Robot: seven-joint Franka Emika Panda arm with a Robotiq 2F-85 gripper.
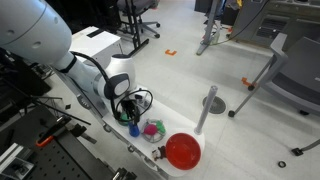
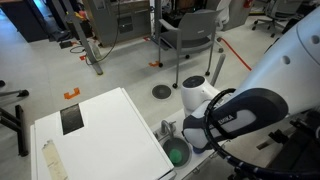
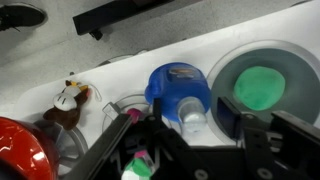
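A blue object with a pale cylindrical top (image 3: 181,84) sits between the fingertips in the wrist view. My gripper is shut on it, one finger at each side. In exterior view 1 the blue object (image 1: 134,130) shows just below the gripper (image 1: 130,120), near the front edge of the white table. Exterior view 2 shows only a bit of blue (image 2: 197,150) under the arm. Whether its base touches the table cannot be told.
A grey bowl (image 3: 305,62) holding a green item (image 3: 259,88) stands close on one side. Opposite are a plate (image 1: 155,139) with pink and green items, a small brown-and-white toy (image 3: 69,100) and a red bowl (image 1: 183,151). A pale post (image 1: 205,110) rises from the table.
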